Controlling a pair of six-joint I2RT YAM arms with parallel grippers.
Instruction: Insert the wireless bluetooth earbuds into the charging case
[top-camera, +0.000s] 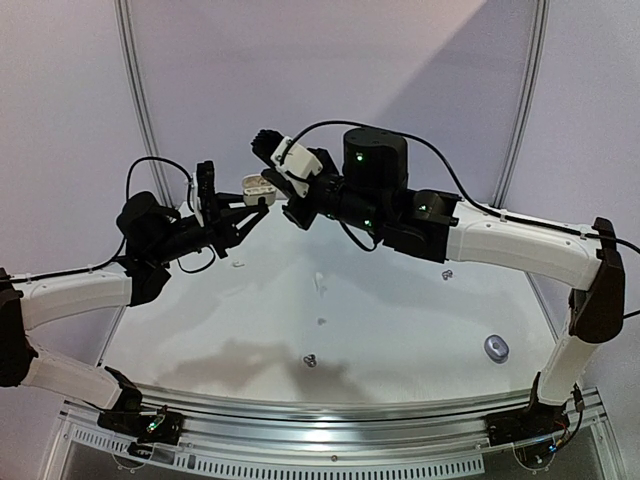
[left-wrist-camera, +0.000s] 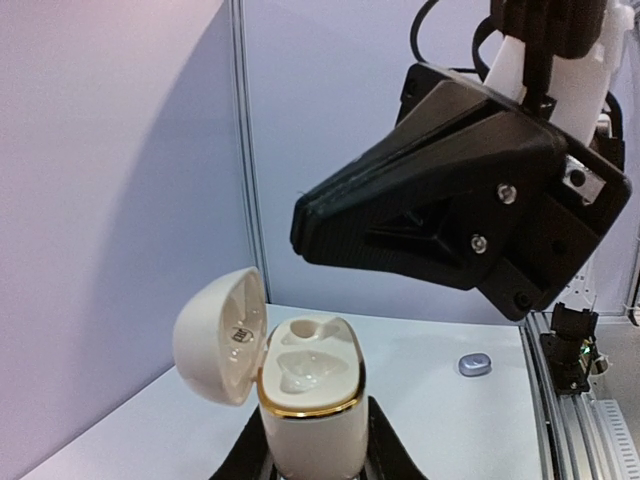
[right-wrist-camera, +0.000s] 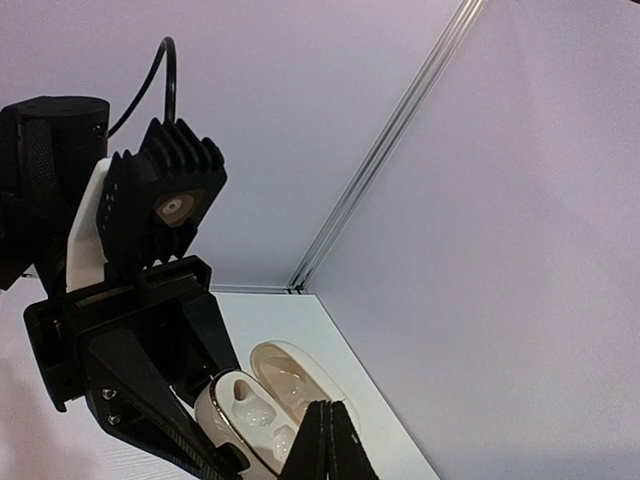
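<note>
The white charging case (left-wrist-camera: 318, 430), its lid (left-wrist-camera: 215, 340) hinged up, is held upright by my left gripper (top-camera: 256, 212). Both earbud wells at its top are empty in the left wrist view. My right gripper is shut with nothing between its fingers, and in the left wrist view it hangs above and right of the case. Over the middle of the table, the top view shows a blurred white earbud (top-camera: 319, 283), away from both grippers, with a small grey shadow below it. Another small white piece, perhaps the other earbud, lies at the table's left (top-camera: 238, 264).
A grey-lilac oval object (top-camera: 496, 348) lies at the right of the table. Small metallic bits (top-camera: 310, 361) sit near the front edge, others (top-camera: 447, 274) to the right. Most of the white table is bare.
</note>
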